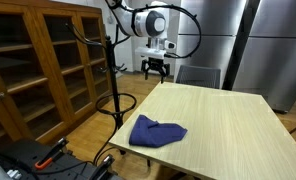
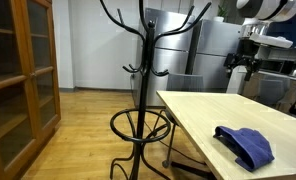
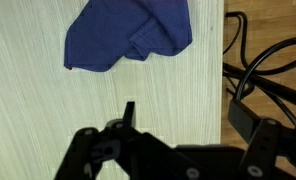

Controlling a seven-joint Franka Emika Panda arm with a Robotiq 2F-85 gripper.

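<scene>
A crumpled dark blue cloth (image 1: 156,132) lies flat on the pale table, close to its front left edge. In exterior view 2 the same cloth (image 2: 246,146) shows a raised fold. My gripper (image 1: 155,74) hangs well above the table toward its far left end, apart from the cloth and pointing down. From the wrist, the cloth (image 3: 123,35) fills the upper left, partly cut off by the frame's top. The gripper stands open, its fingers wide apart, with only bare tabletop and the table's edge showing between them.
The pale table (image 1: 213,120) is otherwise bare, with free room to the right. A black coat rack (image 2: 140,125) with curved arms stands on the floor beside the table's left edge. A grey chair (image 1: 199,78) is behind the table.
</scene>
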